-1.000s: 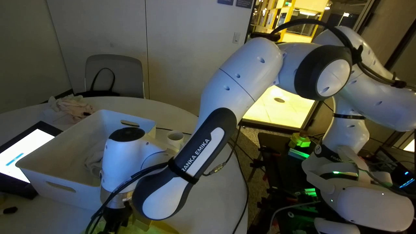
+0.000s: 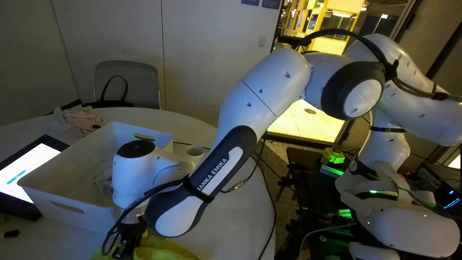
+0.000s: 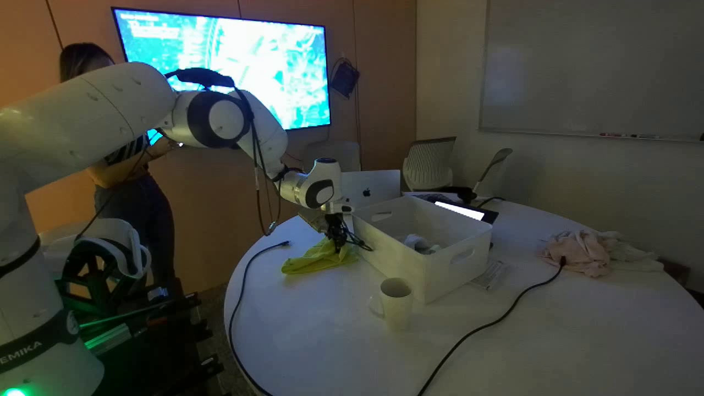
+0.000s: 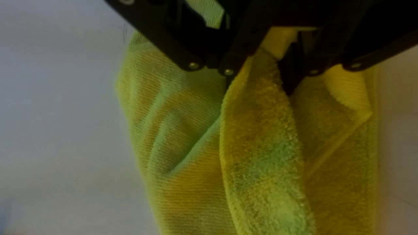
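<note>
A yellow-green cloth (image 3: 320, 258) lies crumpled on the white table beside the box. My gripper (image 3: 338, 245) points down at it, touching or just over its upper part. In the wrist view the dark fingers (image 4: 290, 74) stand some way apart, and a raised fold of the cloth (image 4: 260, 145) runs up between them. Whether they press on this fold cannot be made out. At the bottom edge of exterior view 1, the gripper (image 2: 123, 251) is partly cut off, with the cloth (image 2: 162, 253) beside it.
Next to the gripper stands a white box (image 3: 422, 264) with some pale cloth (image 3: 417, 243) inside. A white mug (image 3: 396, 304) is near the box. Pinkish cloths (image 3: 581, 253) and a black cable (image 3: 495, 322) lie farther along the table. The near table surface is mostly clear.
The arm has shifted slightly left and its upper links sit a little lower in exterior view 1. The gripper's angle has changed, and more of the gripper and cloth shows at the bottom edge.
</note>
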